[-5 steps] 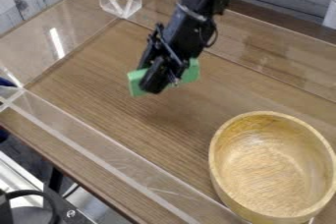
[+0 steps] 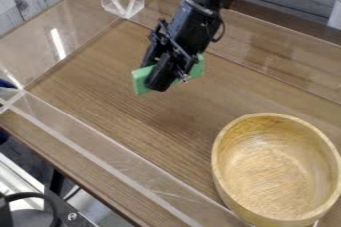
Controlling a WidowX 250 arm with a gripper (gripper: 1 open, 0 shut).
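Note:
My black gripper (image 2: 168, 72) hangs over the middle of the wooden table, shut on a green object (image 2: 144, 80) that shows at both sides of the fingers. The object's shape is mostly hidden behind the gripper and arm, which reach down from the top of the camera view.
A large tan round bowl (image 2: 273, 166) stands at the front right. A small clear container (image 2: 122, 0) sits at the back left. The table's left edge (image 2: 80, 141) has clear strips along it, with black cables beyond at the bottom left. The middle of the table is bare.
The gripper and green object have shifted slightly up in the view since about a second ago.

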